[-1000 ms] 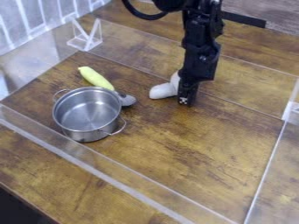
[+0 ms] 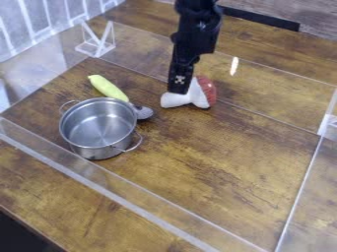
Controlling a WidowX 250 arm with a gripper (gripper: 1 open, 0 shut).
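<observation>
My black gripper (image 2: 184, 77) is raised at the top middle, open, above and slightly left of a small white object with a red part (image 2: 191, 94) lying on the wooden table (image 2: 231, 162). A steel pot (image 2: 98, 128) with two handles sits at the left. A yellow-green elongated object (image 2: 108, 88) and a small grey item (image 2: 142, 112) lie beside it.
Clear transparent panels border the workspace on the sides and front. The centre and right of the table are otherwise bare.
The arm has risen and moved left, away from the white and red object, which now shows more fully.
</observation>
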